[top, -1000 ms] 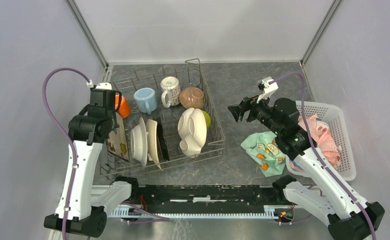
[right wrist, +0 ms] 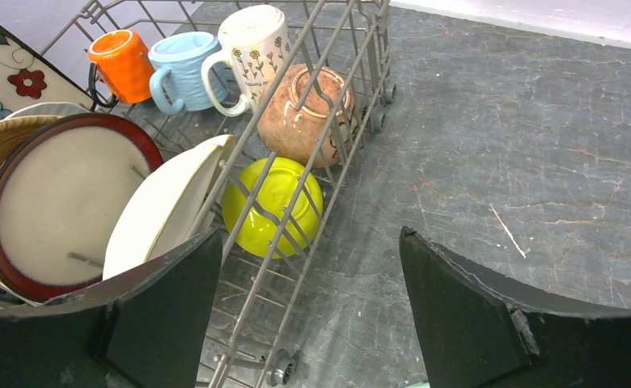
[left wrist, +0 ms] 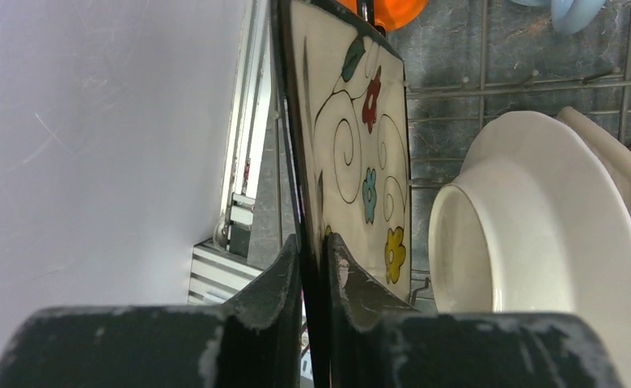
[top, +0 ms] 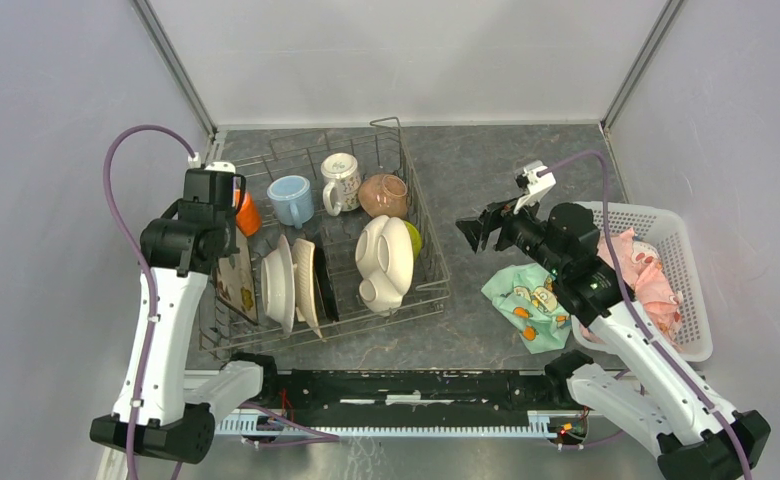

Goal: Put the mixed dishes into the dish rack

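Note:
My left gripper is shut on the edge of a flowered square plate (left wrist: 365,137), which stands at the left end of the wire rack (top: 416,295). Beside it stand a white dish (left wrist: 563,234) and other plates (top: 306,285). Behind are an orange mug (right wrist: 122,69), a blue mug (top: 291,200), a patterned white mug (top: 340,180) and a brown piece (right wrist: 292,121). White dishes (top: 386,255) and a yellow-green bowl (right wrist: 268,210) are at the right. My right gripper (top: 479,225) stands open outside the rack, empty.
Bare grey floor lies right of the rack. A green printed cloth (top: 526,305) lies there, and a white basket (top: 691,290) with pink cloth stands at the far right. A wall is close on the left.
The left arm has shifted slightly right in the top view over the last second. The dishes and the right gripper look nearly unchanged.

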